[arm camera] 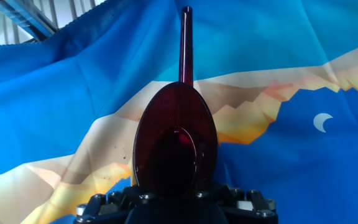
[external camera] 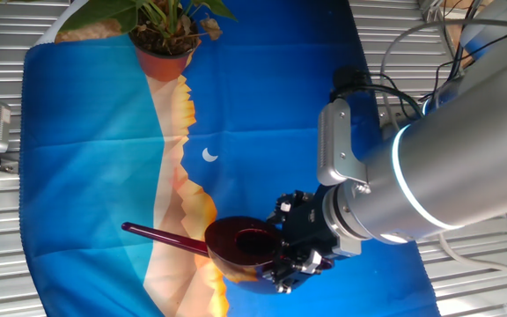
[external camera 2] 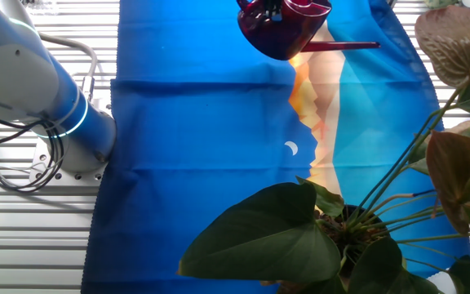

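Observation:
A dark red, glossy watering can (external camera: 236,251) with a long thin spout is at the lower middle of exterior view 1, its spout pointing left. My gripper (external camera: 283,244) is at the can's rear side and appears shut on it; the can hides the fingertips. From the wrist, the can's oval opening (arm camera: 178,134) faces me, with the spout (arm camera: 186,46) pointing straight away. In exterior view 2 the can (external camera 2: 280,33) is cut by the top edge. Its height above the mat is hard to judge.
A plant in a terracotta pot (external camera: 163,65) stands at the mat's far end in exterior view 1. Its broad leaves (external camera 2: 263,237) fill the near part of exterior view 2. The patterned blue mat (external camera: 262,114) is clear between pot and can.

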